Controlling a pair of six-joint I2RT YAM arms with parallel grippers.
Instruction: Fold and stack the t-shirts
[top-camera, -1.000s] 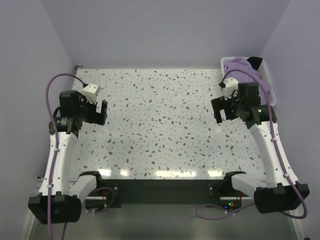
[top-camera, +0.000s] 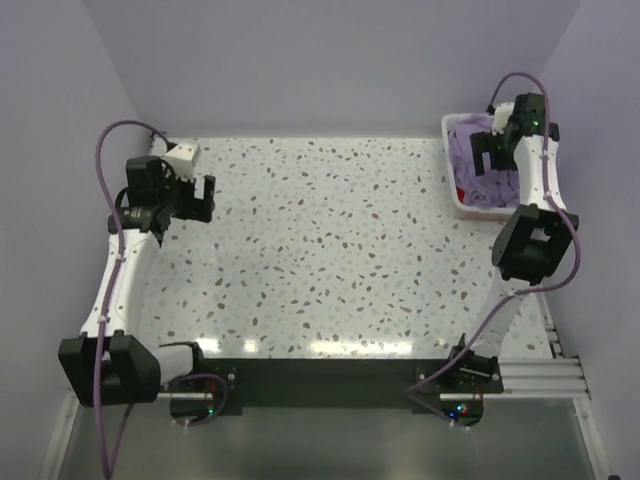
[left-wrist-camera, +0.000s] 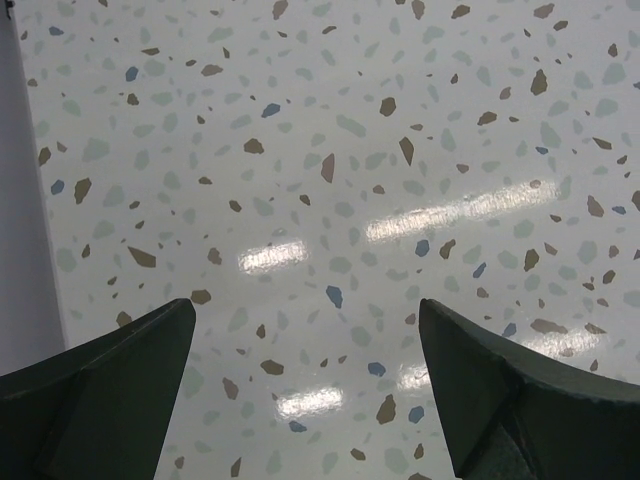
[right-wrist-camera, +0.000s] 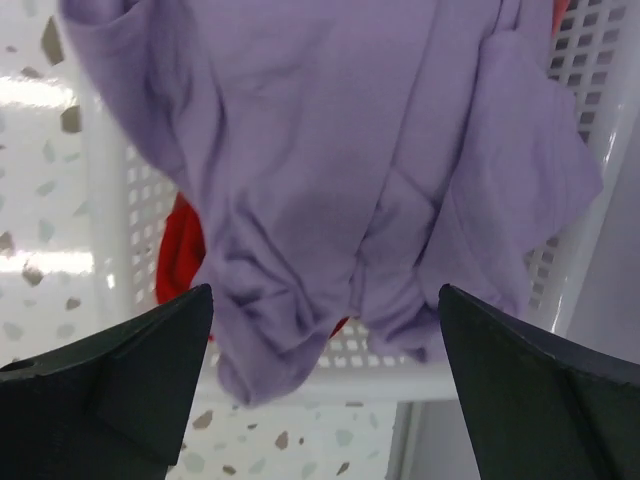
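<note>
A crumpled purple shirt (right-wrist-camera: 310, 140) lies on top in the white basket (top-camera: 449, 185) at the far right corner of the table. Red cloth (right-wrist-camera: 180, 248) shows beneath its edge. Over the basket hangs my right gripper (top-camera: 481, 162), fingers apart and above the purple cloth; its fingers (right-wrist-camera: 130, 400) hold nothing. On the left side of the table, my left gripper (top-camera: 200, 200) is also open, with only bare tabletop between its fingers in the left wrist view.
The speckled white table (top-camera: 310, 240) is clear across its middle. Walls stand close on the left, right and back. The basket's perforated rim sits near the right wall (top-camera: 610, 200).
My right arm has swung away from the front edge and to the right, from beside the basket to over it. The left arm has shifted slightly towards the back.
</note>
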